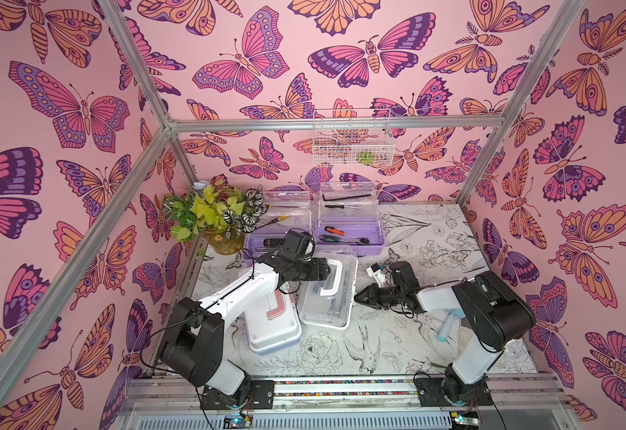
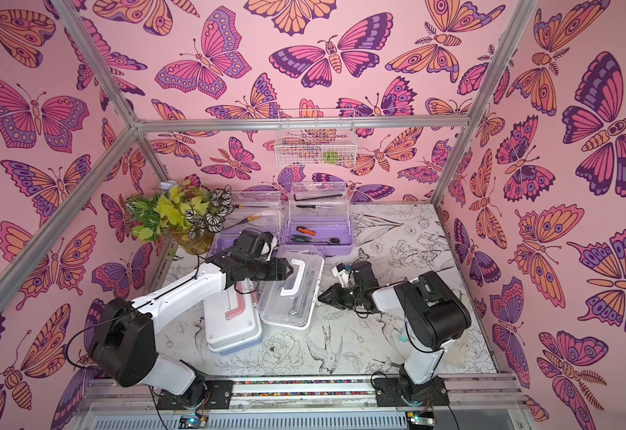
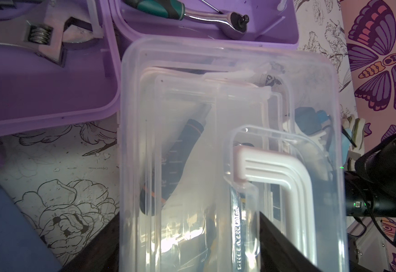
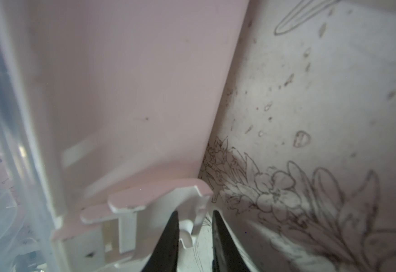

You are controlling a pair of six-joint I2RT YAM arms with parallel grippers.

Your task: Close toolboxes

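A clear-lidded white toolbox lies mid-table with its lid down, tools showing through it. My left gripper is over its far part, near the handle; in the left wrist view its fingers are hidden under the lid's image, so its grip cannot be made out. My right gripper is low at the box's right side, fingers part open by the white latch. A closed white toolbox with pink handle lies to the left. Two open purple toolboxes with tools stand behind.
A potted plant stands at back left. A wire basket hangs on the back rail. Light-blue items lie near the right arm. Free table shows at back right and front centre.
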